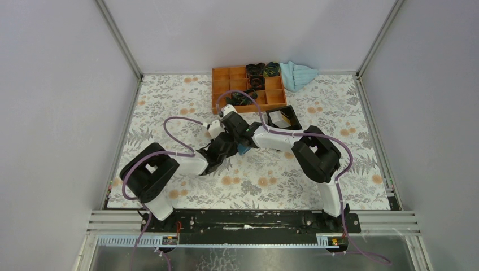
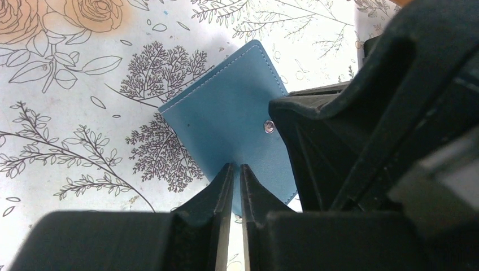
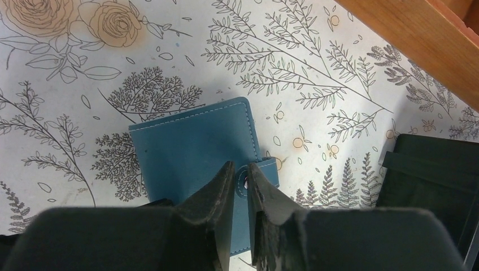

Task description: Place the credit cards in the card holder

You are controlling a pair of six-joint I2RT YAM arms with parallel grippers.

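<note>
The blue card holder [image 2: 226, 113], stitched along its edges, lies flat on the floral cloth; only a blue corner shows in the top view. A metal snap [image 2: 269, 127] sits on its face. My left gripper hovers over the holder's lower part, a narrow empty gap between its fingers. Close by its right edge is my right gripper, its fingertips apart at the strap [image 3: 268, 171]; whether they grip the strap's end is unclear. A black box [image 1: 290, 117] at right holds flat pale and yellowish pieces, too small to make out as cards.
An orange compartment tray [image 1: 229, 76] with dark items stands behind the arms, and a light blue cloth [image 1: 297, 76] lies at its right. Both grippers crowd each other over the holder. The table's front and right side are otherwise clear.
</note>
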